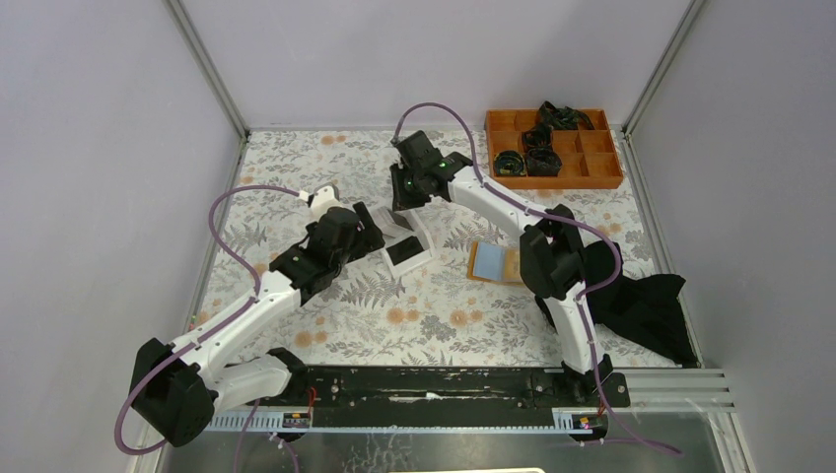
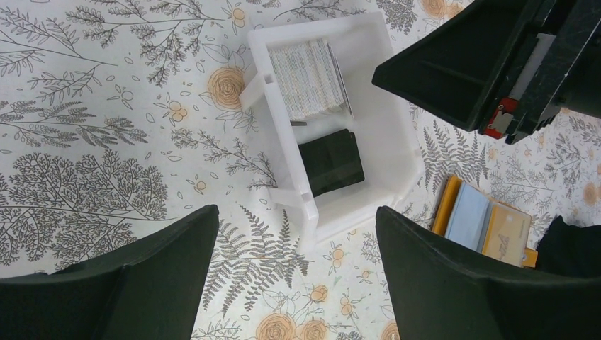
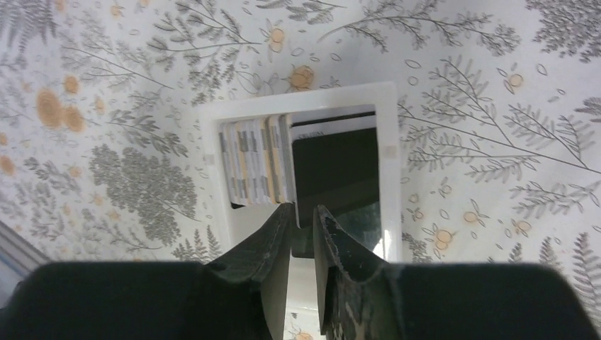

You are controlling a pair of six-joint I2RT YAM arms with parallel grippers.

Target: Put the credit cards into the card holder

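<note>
The white card holder (image 2: 305,202) stands at the table's middle, with a block of upright cards (image 2: 305,81) in one compartment and a dark area (image 2: 329,159) beside it. My right gripper hangs over the holder, fingers nearly together; whether anything is between them is hard to see. My left gripper is left of the holder, its fingers apart with nothing between them. An orange stand (image 2: 446,205) with a blue card (image 2: 465,219) and a tan piece lies to the right.
An orange compartment tray (image 1: 601,168) with black bundles is at the back right; a black cloth (image 1: 646,315) lies at the right. The front and left of the table are clear.
</note>
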